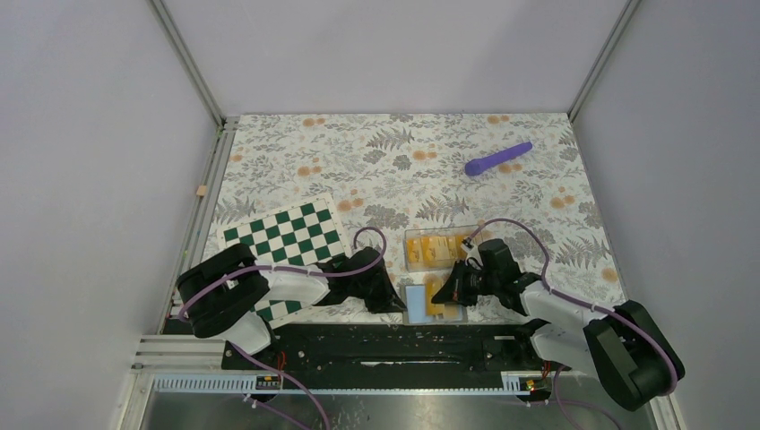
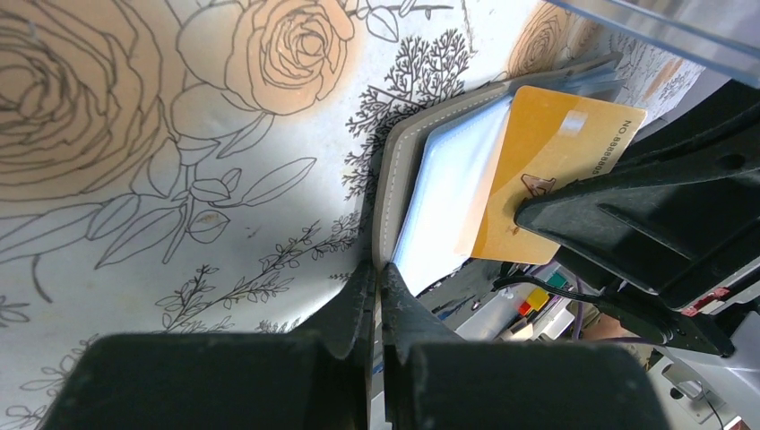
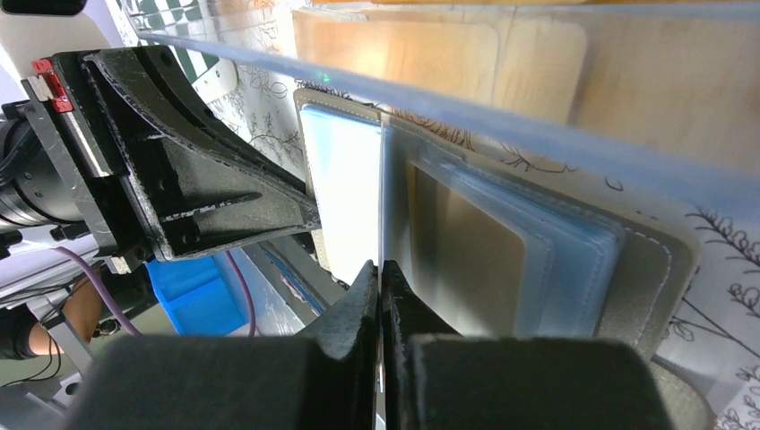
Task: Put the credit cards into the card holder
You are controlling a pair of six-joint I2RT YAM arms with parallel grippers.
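The open card holder [image 1: 417,305], with grey stitched edges and clear bluish sleeves, lies at the table's front edge. My left gripper is shut at its left border, the thin edge [image 2: 387,179] running in between the fingertips. A gold credit card [image 2: 551,148] stands tilted over the sleeves, pinched at one side by my right gripper [image 1: 437,299]. In the right wrist view that card shows only edge-on above my right fingertips, along a clear sleeve [image 3: 574,269]. Whether its lower edge is inside a sleeve I cannot tell.
Just behind the holder stands a clear box [image 1: 409,255] with several gold cards [image 1: 430,247]; its wall [image 3: 502,107] is close to my right gripper. A checkered board [image 1: 296,235] lies at left, a purple microphone [image 1: 497,159] at back right. The table's middle is clear.
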